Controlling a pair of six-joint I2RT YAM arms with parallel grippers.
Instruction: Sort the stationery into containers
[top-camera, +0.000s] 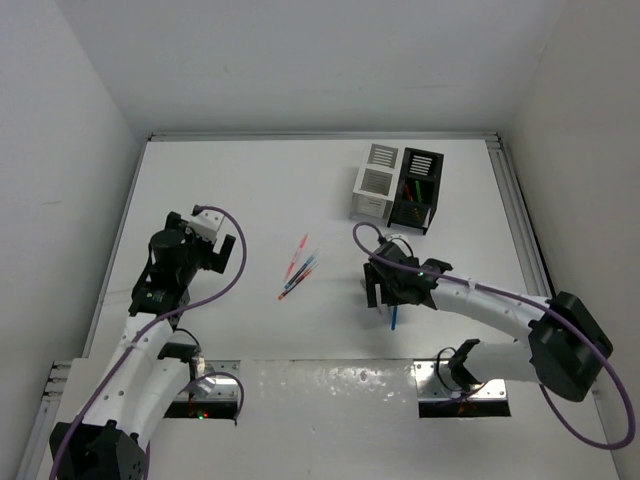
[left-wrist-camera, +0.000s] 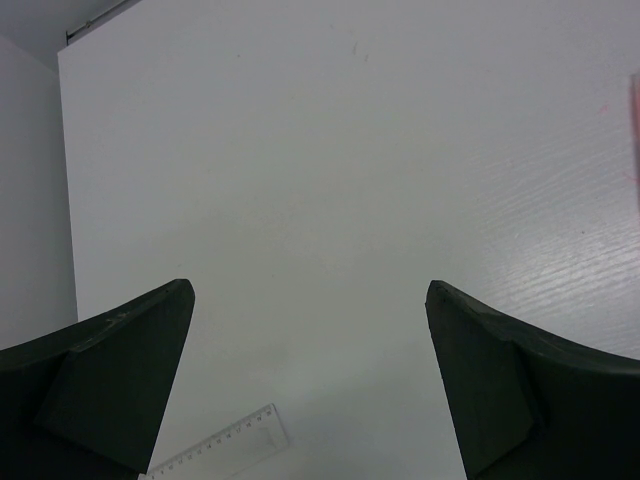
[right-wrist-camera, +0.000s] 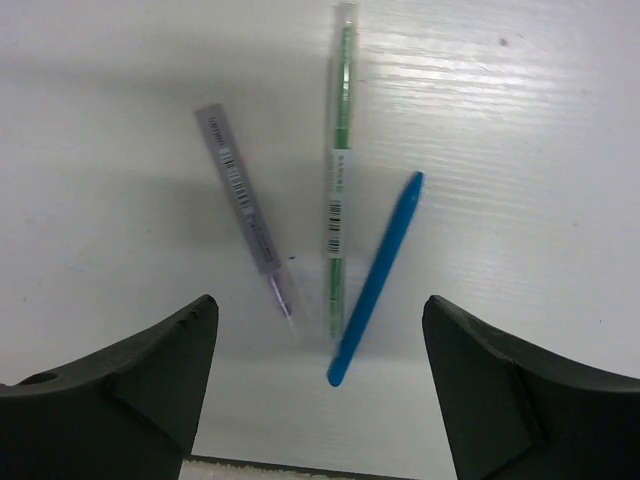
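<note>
Below my right gripper, which stands open and empty, three slim items lie on the table: a blue pen (right-wrist-camera: 375, 280), a green pen in a clear sleeve (right-wrist-camera: 337, 200) and a grey labelled stick (right-wrist-camera: 238, 190). The blue pen's end (top-camera: 394, 318) shows past the gripper in the top view. Several red, blue and dark pens (top-camera: 298, 265) lie loosely together mid-table. At the left, my left gripper is open over bare table; a clear ruler (left-wrist-camera: 230, 445) lies near it. A black container (top-camera: 417, 188) holds a few pens beside a white container (top-camera: 376, 183).
Both containers stand at the back right. The table (top-camera: 220, 165) is bare at the back left and centre. Metal rails (top-camera: 320, 136) edge it, and purple cables (top-camera: 520, 297) run along both arms.
</note>
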